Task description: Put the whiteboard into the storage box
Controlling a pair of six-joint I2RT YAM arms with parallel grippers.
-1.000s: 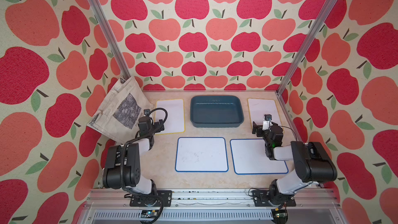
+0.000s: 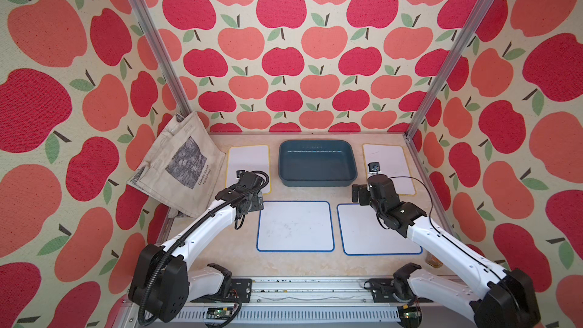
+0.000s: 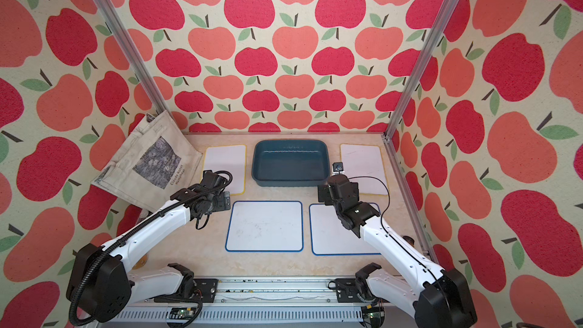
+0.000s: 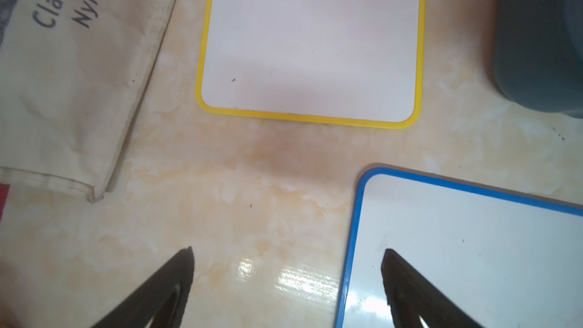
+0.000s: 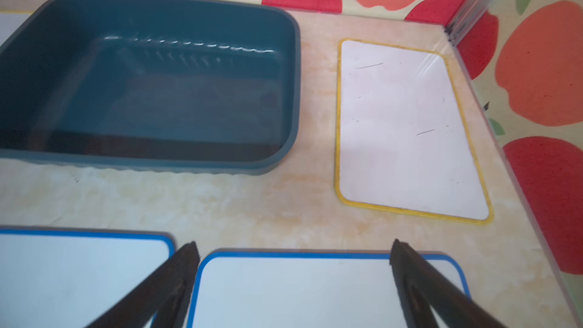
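Note:
Two blue-edged whiteboards lie flat at the front of the table: the middle one (image 2: 295, 226) and the right one (image 2: 379, 234). Two yellow-edged whiteboards lie further back, the left one (image 4: 315, 42) and the right one (image 5: 400, 127), on either side of the storage box (image 2: 317, 182). The dark teal box looks empty. My left gripper is open above the table, over the left edge of the middle blue board, with nothing between its fingers. My right gripper also stands open and empty, above the far edge of the right blue board.
A cloth bag (image 2: 182, 164) leans at the left wall, close to the left yellow board. A small brown object (image 2: 433, 259) stands at the right front. Bare table shows between the box and the blue boards.
Both arms have swung inward and stretched out: my left gripper moved right and towards the front boards, my right gripper moved left towards the box. The boards and box have not moved.

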